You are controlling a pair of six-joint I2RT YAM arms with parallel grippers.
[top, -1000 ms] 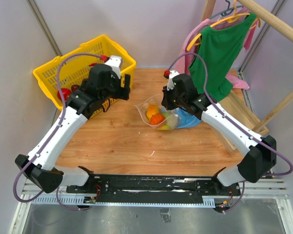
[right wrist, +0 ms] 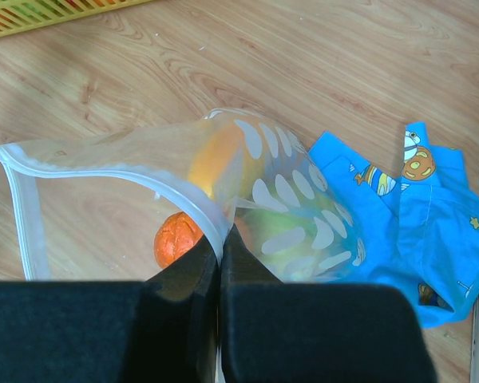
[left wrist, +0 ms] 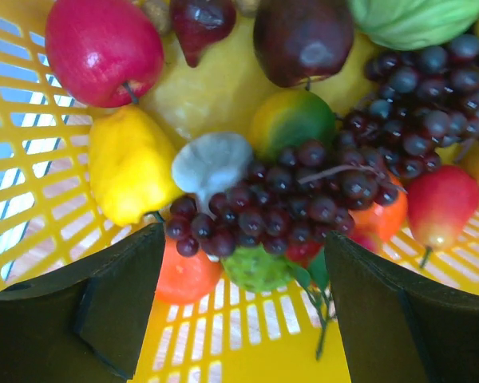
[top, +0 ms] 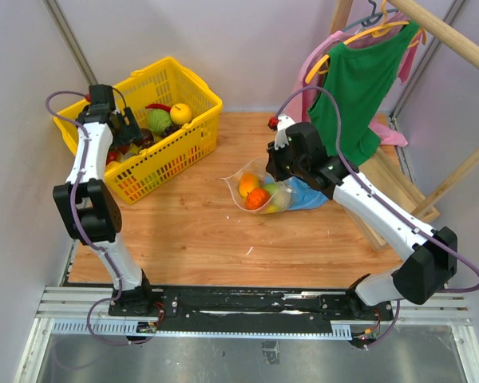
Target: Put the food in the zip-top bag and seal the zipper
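Observation:
My left gripper (top: pixel 124 128) hangs open over the yellow basket (top: pixel 168 167). Below its fingers in the left wrist view are grapes (left wrist: pixel 263 207), a yellow fruit (left wrist: pixel 128 163), a red apple (left wrist: pixel 100 48) and other produce. The clear zip top bag (right wrist: pixel 96 167) stands open at the table's middle with an orange fruit (right wrist: pixel 176 238) and several other foods inside. My right gripper is shut on the bag's zipper edge, holding it up.
A blue cloth (top: pixel 307 199) lies beside the bag. A wooden rack with hanging garments (top: pixel 343 104) stands at the right. The table's front left is clear.
My left arm has swung left, away from near the bag, to over the basket. The right gripper and bag look nearly still.

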